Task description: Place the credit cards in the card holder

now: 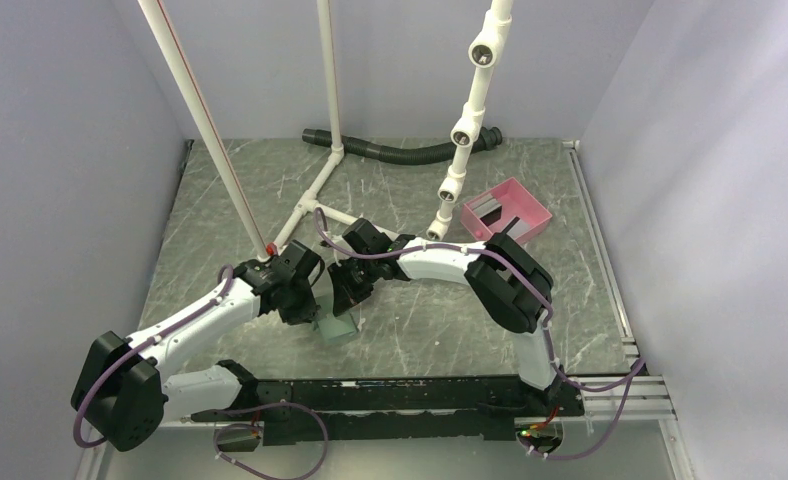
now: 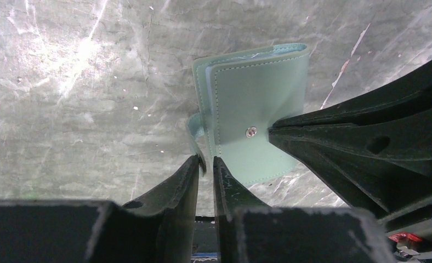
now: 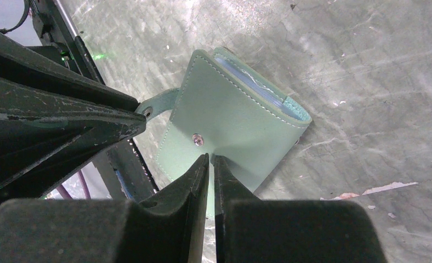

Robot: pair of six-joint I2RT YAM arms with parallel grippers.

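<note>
The pale green card holder [image 2: 257,98] lies folded on the table between both arms. Its snap [image 3: 198,139] shows on the upper cover, and a clear sleeve edge [image 3: 252,82] shows at its open end. From one side sticks out a short strap [image 2: 193,129]. My left gripper is slightly open, the strap's end at its fingertips, partly in the gap. My right gripper is shut with its tips on the cover beside the snap; I cannot see anything between them. Some card-like pieces [image 1: 486,208] lie in the pink box.
At the right back stands the pink box [image 1: 532,203]. White pipes [image 1: 315,187] and a black hose [image 1: 410,156] cross the rear of the table. The table right of the holder [image 1: 450,340] is clear.
</note>
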